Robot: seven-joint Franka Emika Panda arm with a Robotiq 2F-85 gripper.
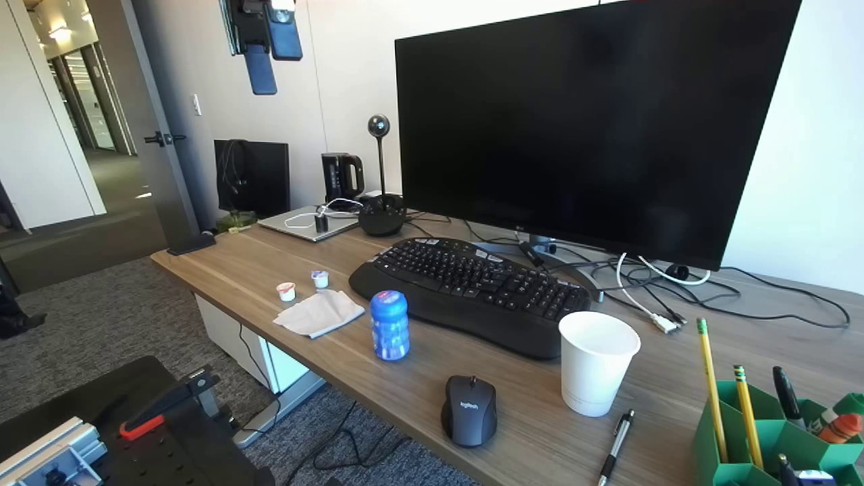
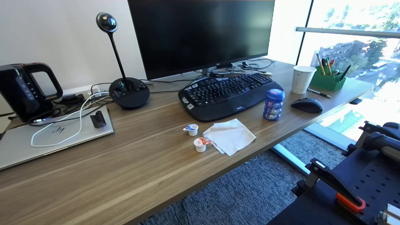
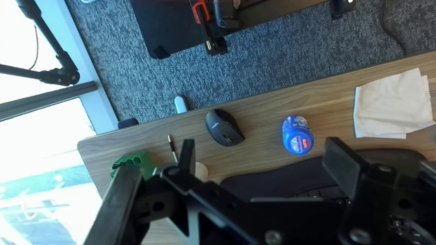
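My gripper stands open high over the desk, its two dark fingers wide apart with nothing between them. Past the gap, well apart from them, a blue Mentos gum bottle [image 3: 298, 135] stands upright on the wood; it shows also in front of the keyboard [image 2: 225, 93]. A dark Logitech mouse [image 1: 470, 410] lies near the front edge. The white paper cup [image 1: 597, 363] stands right of the keyboard, mostly hidden by a finger in the wrist view. Left of the bottle lies a pale folded cloth [image 2: 229, 136], with two small creamer cups [image 2: 192, 129] beside it.
A pen [image 1: 617, 447] lies by a green hexagonal holder [image 2: 328, 80] with pencils and markers. The large monitor [image 1: 583, 129] stands behind the keyboard, with loose cables around its base. A laptop [image 2: 56, 134], kettle [image 2: 28, 92] and webcam stand [image 2: 128, 93] are at the far left. Bare wood lies in front of the laptop.
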